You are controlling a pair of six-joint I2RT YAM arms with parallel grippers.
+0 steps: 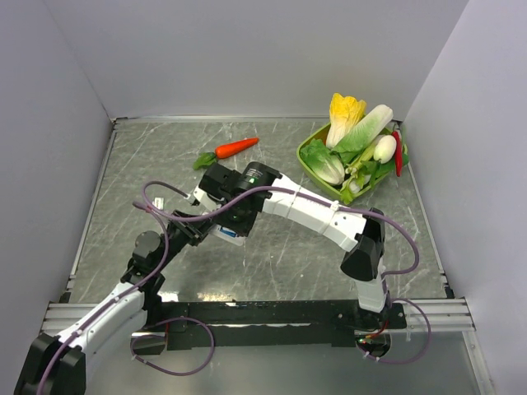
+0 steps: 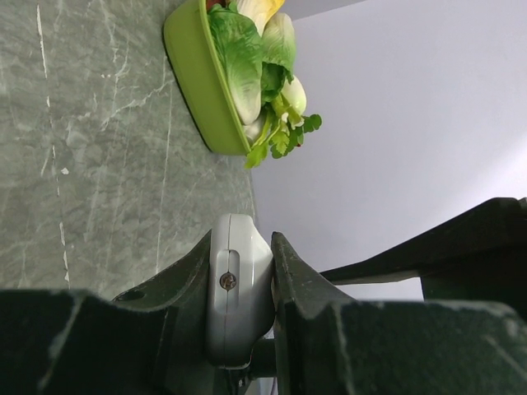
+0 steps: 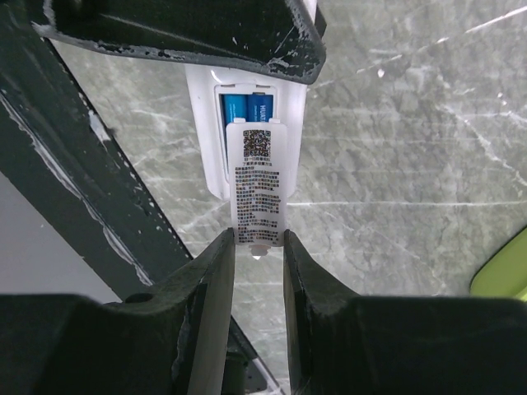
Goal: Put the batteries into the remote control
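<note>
My left gripper is shut on the white remote control (image 2: 229, 329), whose rounded end shows between its dark fingers. In the right wrist view, the remote's open battery compartment faces up with two blue batteries (image 3: 248, 107) side by side; their lower parts are hidden. Over that lower part hangs the white battery cover (image 3: 258, 177), printed with a code and text. It reaches past the remote's end, held by its sides between the tips of my right gripper. From above, the right arm hides most of the remote.
A green basket of vegetables (image 1: 309, 171) stands at the back right, and a carrot (image 1: 236, 147) lies behind the grippers. The marble tabletop (image 1: 305, 259) right of the grippers is bare. Both arms are close together.
</note>
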